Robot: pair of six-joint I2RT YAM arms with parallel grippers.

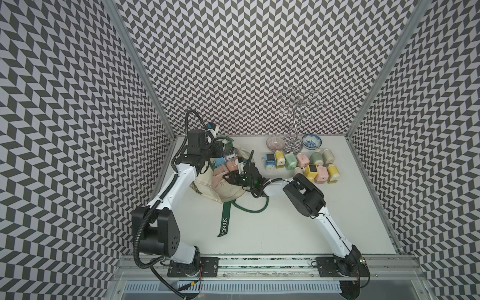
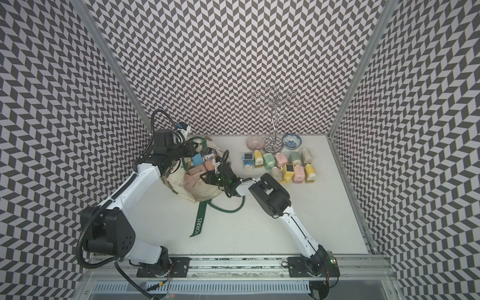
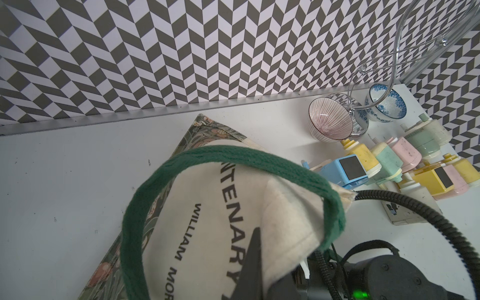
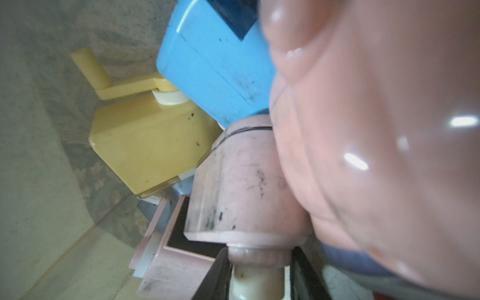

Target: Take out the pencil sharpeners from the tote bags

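A cream tote bag [image 3: 200, 240] with green handles lies on the left of the table, its mouth open towards the right arm. My left gripper is shut on the cloth at its rim. Inside the bag, the right wrist view shows a pale pink sharpener [image 4: 245, 190], a yellow sharpener [image 4: 150, 140] with a crank, a blue sharpener [image 4: 215, 65] and a large glossy pink object [image 4: 390, 125]. My right gripper is part open, its fingers [image 4: 218, 277] on either side of the pale pink sharpener's whitish neck. Their contact with the neck is unclear.
Several sharpeners stand in rows on the right, among them a blue one [image 1: 270, 160]. Behind them are a pink bowl [image 1: 275, 143], a blue-white bowl [image 1: 311, 141] and a wire stand [image 1: 294, 142]. A green strap [image 1: 225, 220] trails forward; the front right table is clear.
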